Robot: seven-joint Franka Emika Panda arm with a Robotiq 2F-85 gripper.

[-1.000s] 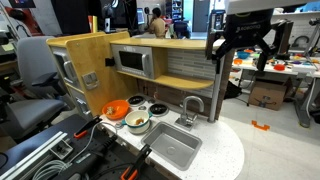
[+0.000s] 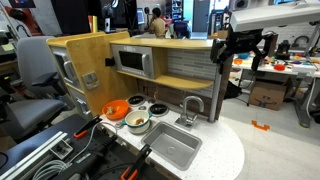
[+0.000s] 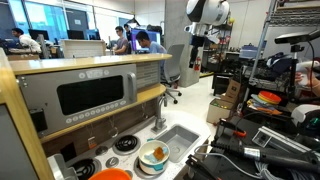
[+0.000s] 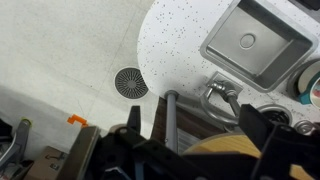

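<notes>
My gripper (image 2: pixel 236 58) hangs in the upper right of the first exterior view, high above the counter and beside the shelf. Its two dark fingers (image 4: pixel 133 122) stand wide apart in the wrist view, with nothing between them. Below it are a grey sink (image 4: pixel 250 45) and a metal faucet (image 4: pixel 222 96). A pale green bowl (image 2: pixel 137 122) holding small coloured items sits on the counter left of the sink. An orange bowl (image 2: pixel 114 109) lies farther left. In the second exterior view I cannot make out the gripper.
A silver microwave (image 3: pixel 95 98) fills part of the wooden shelf (image 2: pixel 185 82). Stove burners (image 2: pixel 158 108) lie below it. A grey post (image 4: pixel 171 120) rises close to the gripper. The white counter (image 2: pixel 222 150) right of the sink is bare. Several people (image 3: pixel 200 40) are in the background.
My gripper and arm have shifted slightly in the first exterior view. The bowls and sink have stayed where they were.
</notes>
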